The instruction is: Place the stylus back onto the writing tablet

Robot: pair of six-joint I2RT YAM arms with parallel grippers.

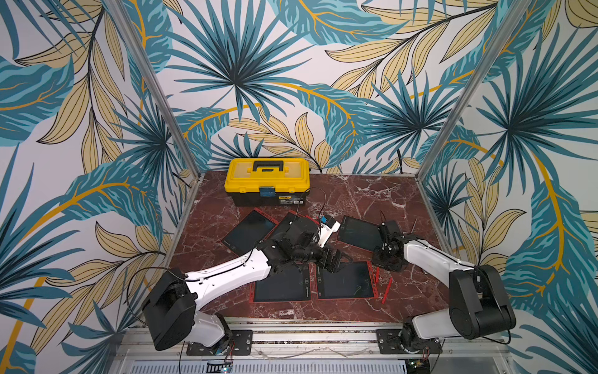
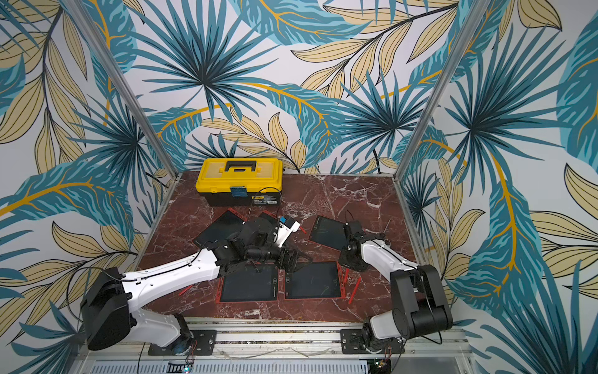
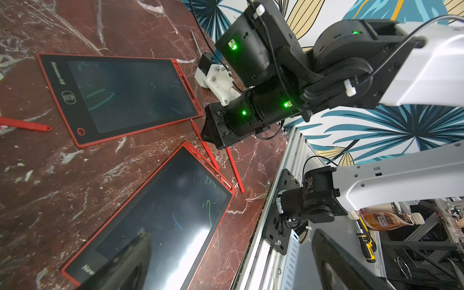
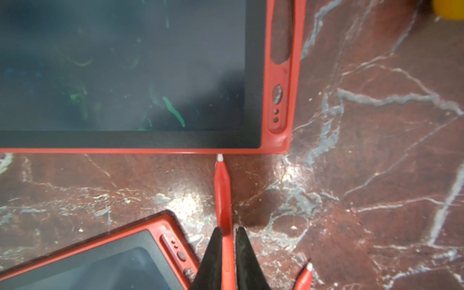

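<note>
In the right wrist view a red stylus (image 4: 222,193) lies with its white tip at the lower edge of a writing tablet (image 4: 145,140). My right gripper is shut low over it; the stylus shows in the narrow slit between the fingers, but whether they grip it cannot be told. Seen from the left wrist, that stylus (image 3: 212,159) lies beside the slotted end of the nearer tablet (image 3: 164,193). A second stylus (image 3: 235,169) lies roughly alongside. Over the middle of the table, my left gripper (image 1: 330,258) hangs open and empty.
A yellow-lidded toolbox (image 1: 266,180) stands at the back left. Another tablet (image 1: 249,230) lies before it, with more tablets close around. A further red stylus (image 3: 24,124) rests on bare table. The right side of the marble tabletop (image 2: 380,205) is mostly clear.
</note>
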